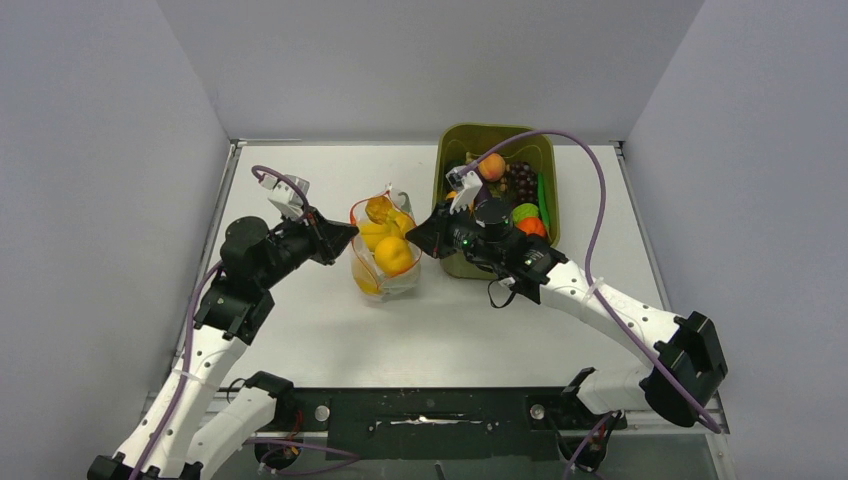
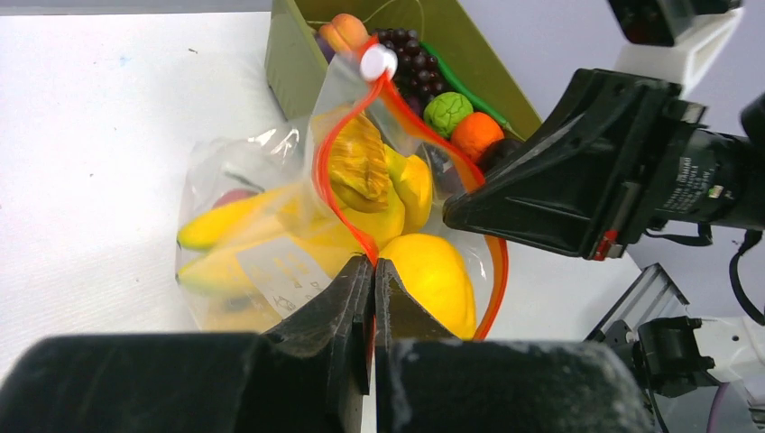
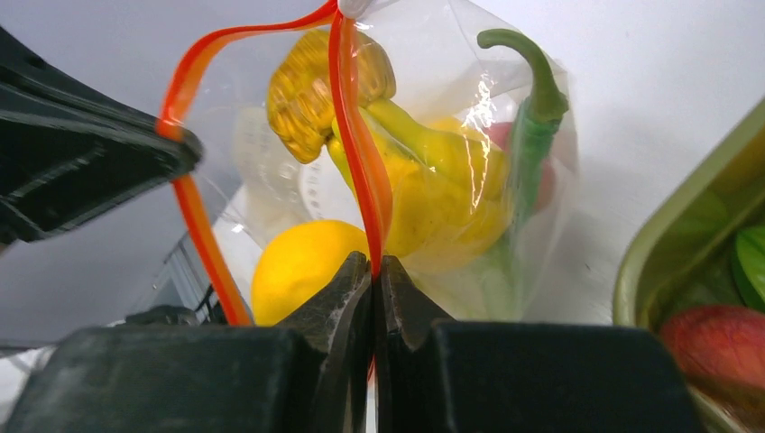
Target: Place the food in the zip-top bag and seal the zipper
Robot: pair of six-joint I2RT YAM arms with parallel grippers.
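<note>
Between the two arms hangs a clear zip top bag [image 1: 402, 278] with an orange-red rim, its mouth spread open. Inside it are a round yellow fruit [image 2: 431, 275], bananas [image 2: 236, 221], a ribbed yellow piece [image 3: 317, 90] and a green-stemmed pepper [image 3: 534, 131]. A white slider [image 2: 378, 62] sits at the top corner of the rim. My left gripper is shut on one side of the rim. Opposite, my right gripper is shut on the other side of it. Whether the bag's bottom touches the table cannot be told.
An olive-green bin [image 1: 548, 160] stands right behind the right gripper, holding a peach [image 1: 491, 167], dark grapes [image 1: 521, 183], an orange [image 1: 531, 227] and other produce. The white table [image 1: 330, 345] is clear in front and at the back left.
</note>
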